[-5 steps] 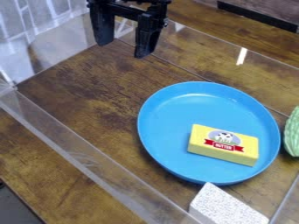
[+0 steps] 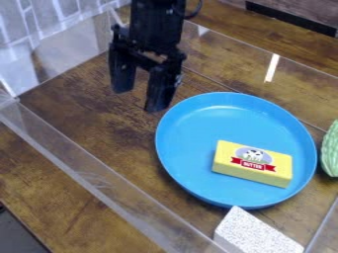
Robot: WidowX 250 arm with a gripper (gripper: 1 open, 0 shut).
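Observation:
My black gripper hangs over the wooden table at the upper middle, its fingers apart and empty. It is above and to the left of a round blue plate. A yellow butter box with a red label lies on the plate's right part.
A green object is at the right edge. A white speckled block lies at the bottom right. Clear walls line the left and front of the table. The wood left of the plate is bare.
The gripper has come down and toward the front of the table, closer to the blue plate. The plate and butter box have not moved.

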